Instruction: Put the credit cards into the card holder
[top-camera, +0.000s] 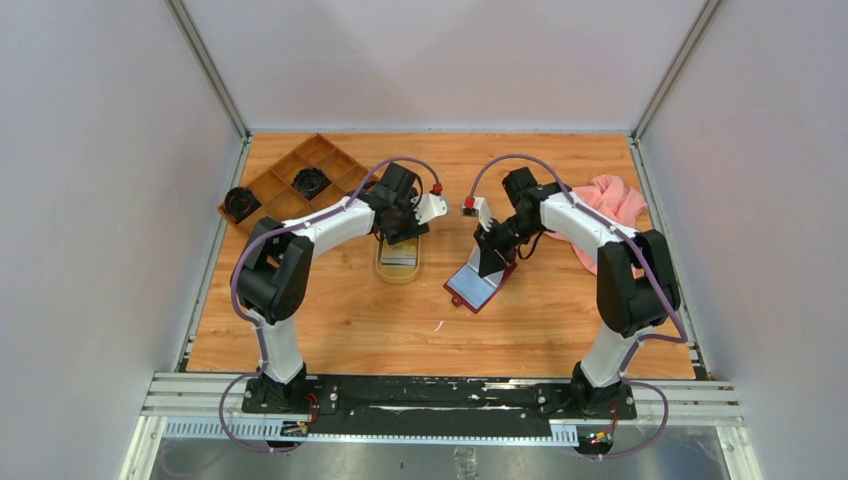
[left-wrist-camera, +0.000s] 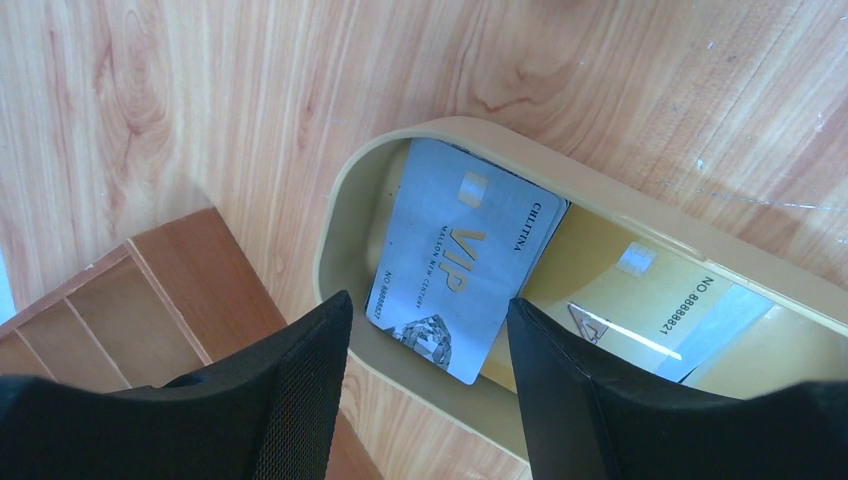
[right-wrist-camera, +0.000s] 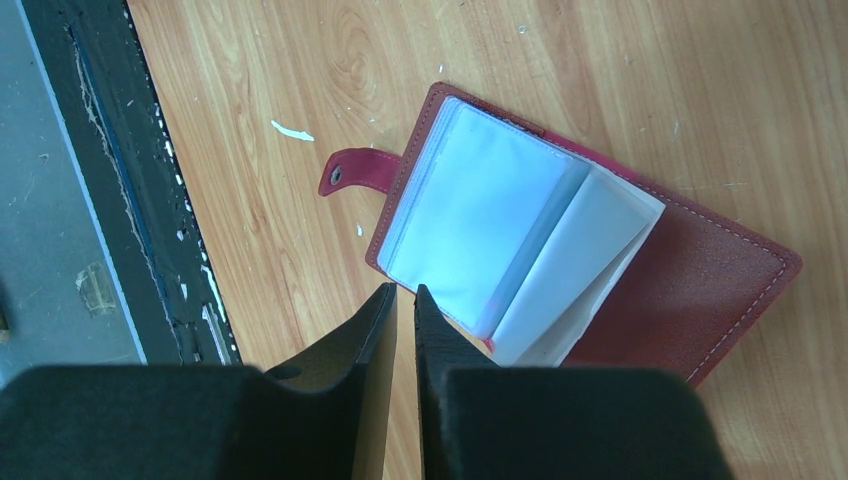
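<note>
In the left wrist view, a silver-blue VIP card (left-wrist-camera: 460, 260) lies at one end of the beige tray (left-wrist-camera: 640, 215), and a gold card (left-wrist-camera: 650, 310) lies farther along it. Over the tray, my left gripper is open, its fingertips on either side of the VIP card's lower part, with nothing held. The card holder (right-wrist-camera: 485, 215) lies spread open on the table, dark red with clear sleeves and a snap strap. Beside its sleeve edge my right gripper stands slightly open, a narrow empty gap between its fingers.
A wooden compartment tray (top-camera: 290, 180) with black items sits at the back left, close to the beige tray. A pink cloth (top-camera: 610, 200) is bunched at the right. The table's front middle is clear apart from a small white scrap (top-camera: 439, 326).
</note>
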